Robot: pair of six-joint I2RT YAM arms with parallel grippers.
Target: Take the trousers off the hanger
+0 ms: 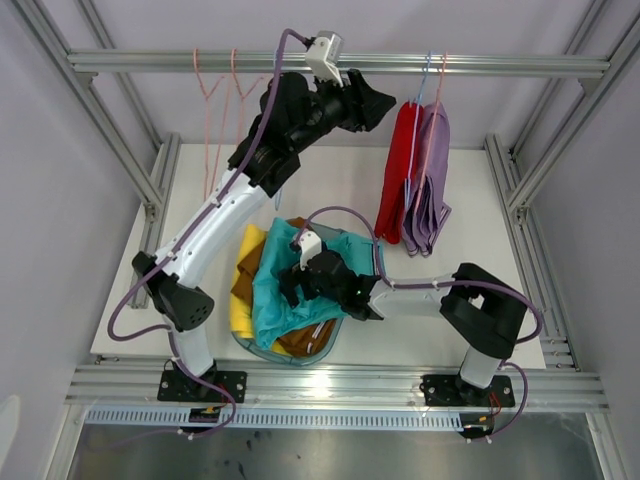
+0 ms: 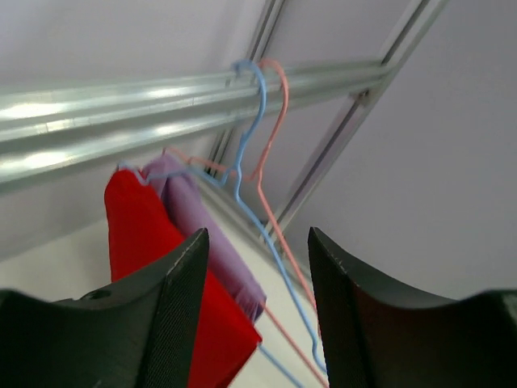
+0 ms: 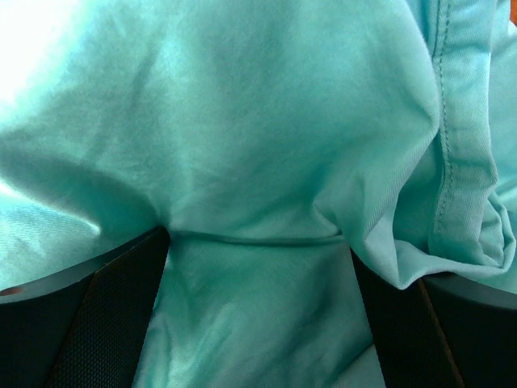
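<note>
Red trousers (image 1: 398, 170) and purple trousers (image 1: 430, 190) hang on blue and pink hangers toward the rail's right side. My left gripper (image 1: 360, 105) is raised near the rail, left of them; in its wrist view the fingers stand apart with nothing between, the red trousers (image 2: 145, 234) and blue hanger (image 2: 266, 238) beyond. My right gripper (image 1: 295, 280) is down in the bin on teal cloth (image 1: 280, 310); its fingers are apart, pressed into the fabric.
The metal rail (image 1: 500, 66) spans the top. Empty pink hangers (image 1: 207, 120) hang at left. The bin (image 1: 320, 355) holds teal, yellow and brown clothes. White floor (image 1: 480, 240) is clear at right.
</note>
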